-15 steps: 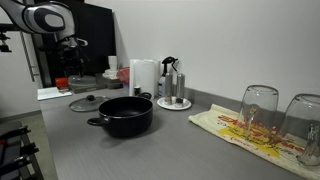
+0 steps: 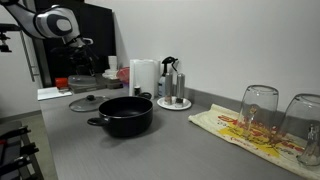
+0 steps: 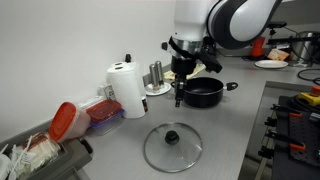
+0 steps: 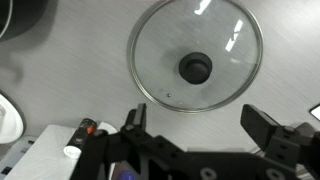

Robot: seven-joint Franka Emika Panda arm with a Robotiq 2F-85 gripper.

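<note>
A round glass lid with a black knob [image 4: 195, 68] lies flat on the grey table, filling the upper middle of the wrist view. Exterior view 2 has the same lid [image 3: 172, 150] in the foreground, apart from the black pot [image 3: 204, 92]. That pot [image 2: 125, 118] stands uncovered on the table in exterior view 1. My gripper is open above the table, its fingers spread wide at the lower edge of the lid and nothing between them. From the side, the gripper [image 3: 197, 78] hangs over the table, higher than the lid.
A paper towel roll [image 3: 124, 88] and plastic containers [image 3: 70, 122] line the wall side. Beyond the pot, a plate [image 2: 174, 104] carries shakers. Two upturned glasses [image 2: 258, 108] rest on a yellow cloth [image 2: 225, 122]. The table's front middle is clear.
The arm's white wrist has turned and the gripper has shifted slightly in exterior view 1. The lid and pot have stayed where they were.
</note>
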